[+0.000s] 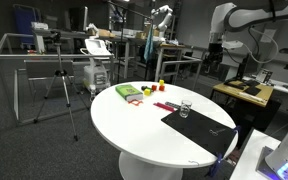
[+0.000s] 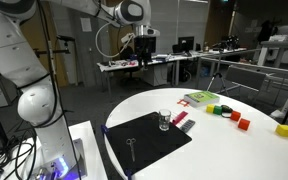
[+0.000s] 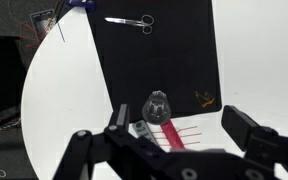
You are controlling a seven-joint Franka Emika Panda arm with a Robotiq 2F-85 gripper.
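My gripper is open, its black fingers (image 3: 116, 138) wide apart with nothing held between them. In exterior view 2 the gripper (image 2: 141, 62) hangs high above the table. Below it, a clear glass (image 3: 156, 107) stands near the edge of a black mat (image 3: 159, 65); exterior view 1 also shows the glass (image 1: 185, 108) upright. Scissors (image 3: 131, 21) lie on the mat, away from the glass. A red item (image 3: 171, 134) and a grey remote-like item (image 3: 143, 130) lie just off the mat, partly hidden by the gripper in the wrist view.
A green box (image 2: 201, 98) and several coloured blocks (image 2: 244, 125) rest on the round white table (image 2: 234, 160). A yellow block (image 2: 284, 131) sits apart from them. Much white tabletop is bare. A tripod (image 1: 64, 85) stands on the floor beyond the table.
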